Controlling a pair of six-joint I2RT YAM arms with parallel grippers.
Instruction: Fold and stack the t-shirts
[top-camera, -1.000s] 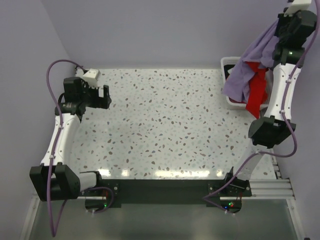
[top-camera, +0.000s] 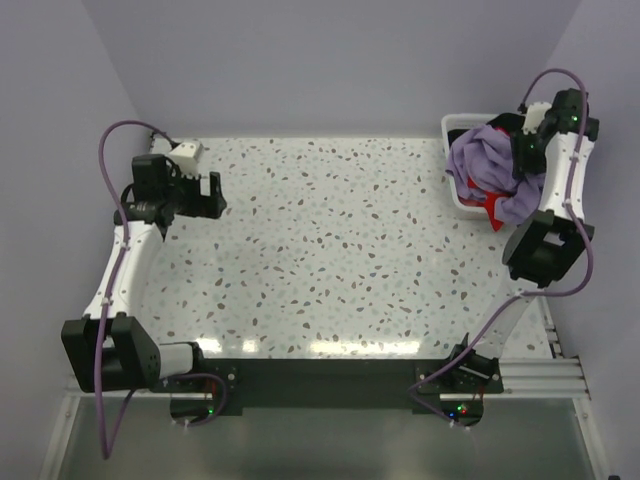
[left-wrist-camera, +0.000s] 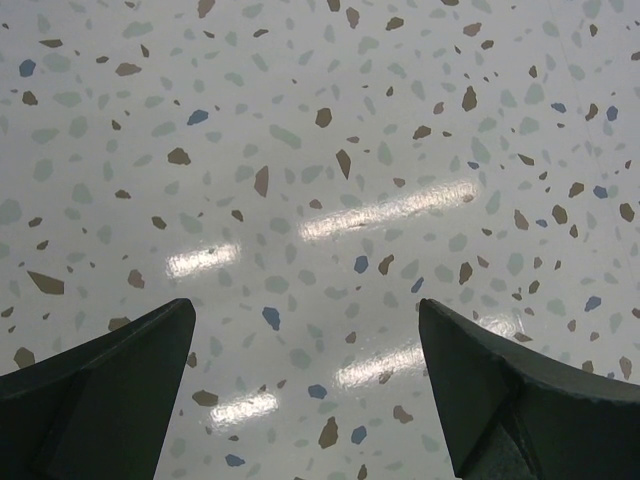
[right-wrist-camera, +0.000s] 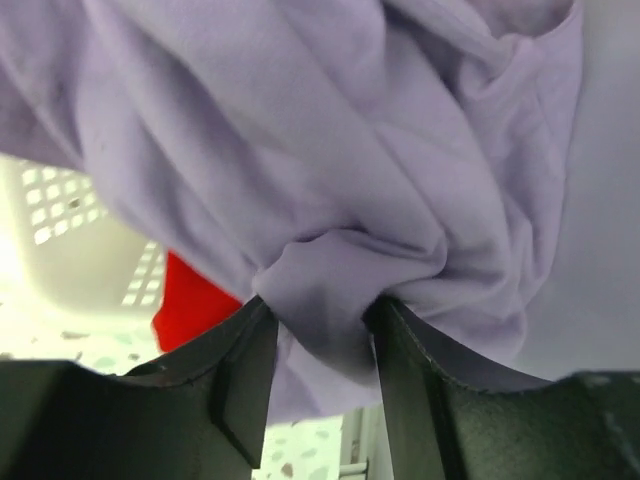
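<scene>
A purple t-shirt (top-camera: 482, 160) lies crumpled in the white bin (top-camera: 446, 128) at the top right, part of it draped over the near rim. Red cloth (top-camera: 495, 208) shows beneath it. My right gripper is down at the purple shirt over the bin. A fold of the shirt bulges between its fingers, which stand partly apart; whether they grip it is not clear. Over the left side of the table, my left gripper is open, with only speckled tabletop beneath it.
The speckled white table (top-camera: 320, 240) is bare from the left arm across to the bin. Black cloth (top-camera: 507, 122) shows inside the bin. A grey wall rises close on the right, beside the bin.
My right gripper has come down from high at the upper right, lowering the purple shirt from a stretched, lifted state into a heap in the bin. Less red cloth shows. The left arm is nearly still.
</scene>
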